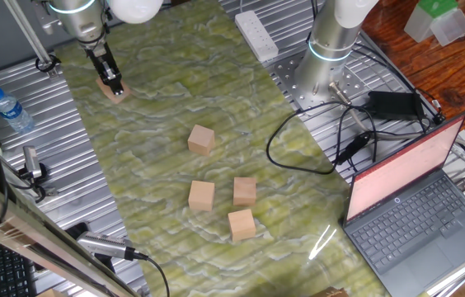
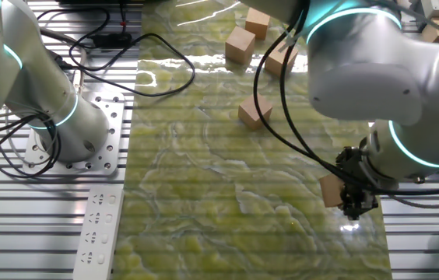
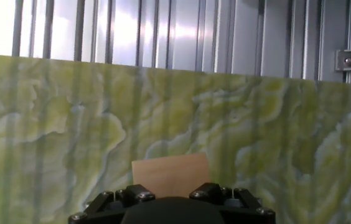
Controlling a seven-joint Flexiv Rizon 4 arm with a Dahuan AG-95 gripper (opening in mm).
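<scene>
At the far left of the table in exterior view 1, a light wooden block (image 1: 126, 86) is partly covered by my gripper (image 1: 119, 91), whose dark fingers come down over it. From the other side, exterior view 2 has this block (image 2: 330, 190) right against the gripper (image 2: 354, 190). The wrist view shows the block's pale face (image 3: 171, 171) beyond the two fingertips, which stand apart and overlap its lower part. Whether they press on its sides is hidden. Elsewhere on the green marbled mat lie wooden blocks: one alone (image 1: 201, 140), and three grouped (image 1: 202, 195).
My own arm's base (image 1: 321, 76) stands at the right edge beside a power strip (image 1: 256, 35). Black cable (image 1: 270, 151) loops onto the mat near the laptop (image 1: 410, 206). A water bottle (image 1: 11, 110) is off the left edge. The mat between gripper and loose blocks is clear.
</scene>
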